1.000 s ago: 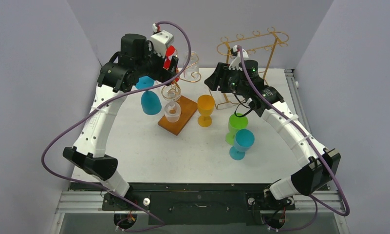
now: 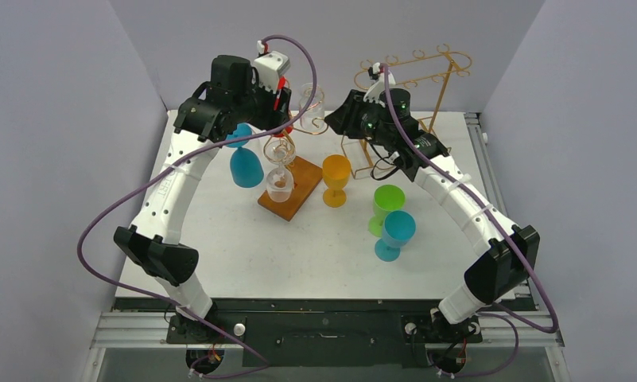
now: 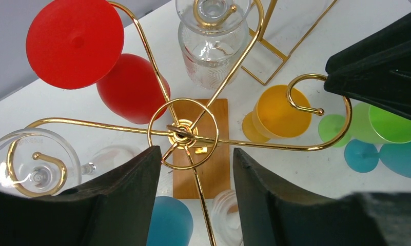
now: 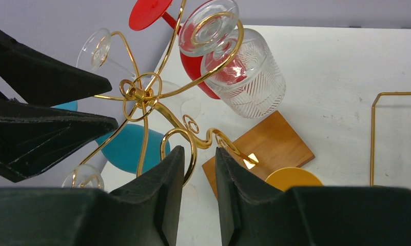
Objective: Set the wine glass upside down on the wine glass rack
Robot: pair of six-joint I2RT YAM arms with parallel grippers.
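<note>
The gold carousel rack (image 3: 181,134) stands on a wooden base (image 3: 213,115), its curled arms spreading outward. Red, clear and blue glasses hang upside down from it: a red glass (image 3: 131,87), a clear patterned glass (image 4: 259,77), another clear glass (image 2: 280,185) and a blue glass (image 2: 246,168). My left gripper is part open above the rack's centre; the top ring shows between its fingers in the left wrist view. At the rack's right side, my right gripper is part open and empty. A bare hook (image 4: 180,132) overlaps its left finger; contact cannot be judged.
An orange glass (image 2: 336,177), a green glass (image 2: 388,200) and a blue glass (image 2: 398,229) stand upright on the table. A second gold rack (image 2: 442,95) rises behind the right arm. The front of the table is clear.
My left gripper has shifted slightly right over the rack. My right gripper has moved left, closer to the carousel. The front clear glass hangs slightly differently.
</note>
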